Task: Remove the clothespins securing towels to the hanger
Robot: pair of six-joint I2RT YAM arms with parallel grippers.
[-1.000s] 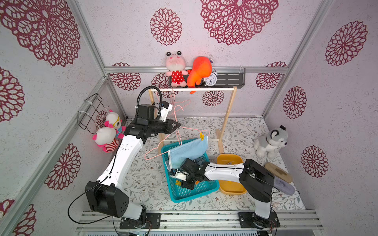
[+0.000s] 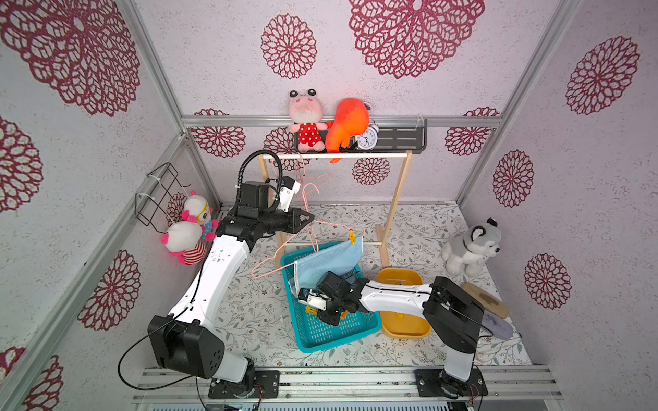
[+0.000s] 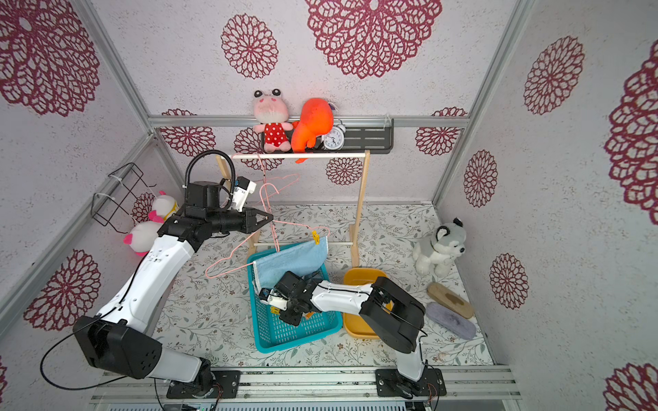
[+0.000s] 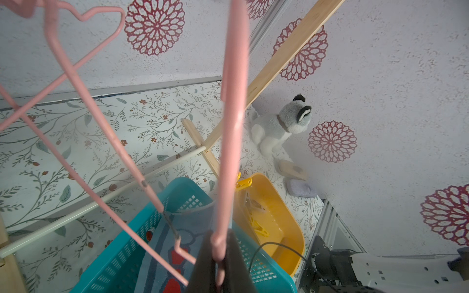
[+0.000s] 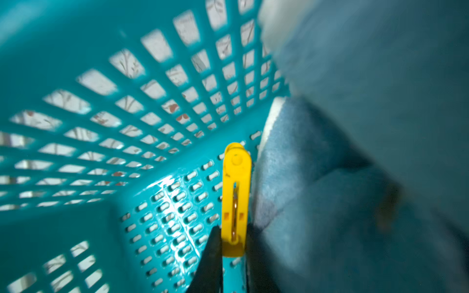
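Observation:
A pink hanger (image 2: 329, 223) is held in front of the rack by my left gripper, which is shut on its thin bar. From the hanger's right end, a light-blue towel (image 2: 332, 261) hangs down over the teal basket, with a yellow clothespin (image 2: 352, 236) at its upper right corner. Low in the teal basket (image 5: 146, 190), my right gripper is shut on another yellow clothespin (image 5: 236, 195), held upright beside blue cloth (image 5: 312, 161). The top views show only a bit of that pin (image 3: 275, 310) past the right gripper.
An orange bin (image 2: 404, 332) stands right of the basket, partly under my right arm; yellow pins (image 4: 259, 227) lie in it. Behind the hanger is a wooden rack (image 2: 397, 198) with a second pink hanger (image 2: 322, 179) on it.
My right gripper has shifted slightly, and the clothespin in it has risen a little in the top left view. The hanging towel has swayed slightly. The left arm keeps its place.

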